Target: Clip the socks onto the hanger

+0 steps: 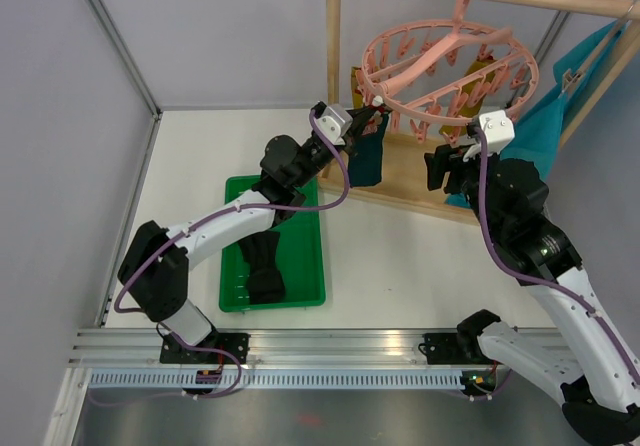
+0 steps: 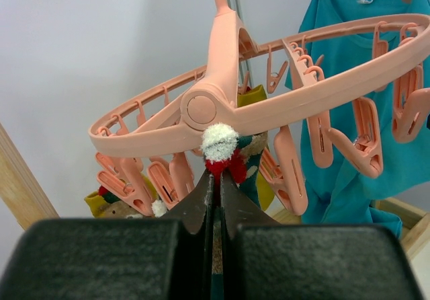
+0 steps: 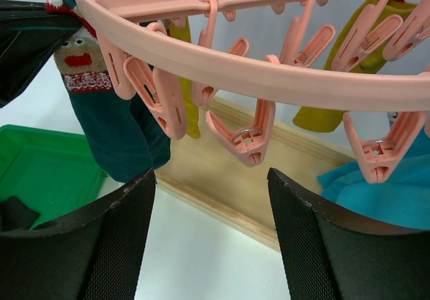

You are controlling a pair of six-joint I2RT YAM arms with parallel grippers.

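A round pink hanger (image 1: 447, 120) with clips dangling from its rim hangs from a wooden rail. My left gripper is shut on the white-and-red cuff of a teal reindeer sock (image 3: 107, 122), right against the rim's outer side. The sock hangs down below the rim beside a pink clip (image 3: 115, 68); whether any clip grips it cannot be told. Open and empty, my right gripper stands below the near rim, under an empty clip (image 3: 245, 135). Mustard socks (image 3: 322, 108) hang at the hanger's far side.
A green basket (image 1: 227, 286) holds dark socks (image 1: 265, 266) on the white table. A turquoise garment (image 1: 540, 126) hangs at the right of the wooden frame (image 1: 333, 46). The table's front middle is clear.
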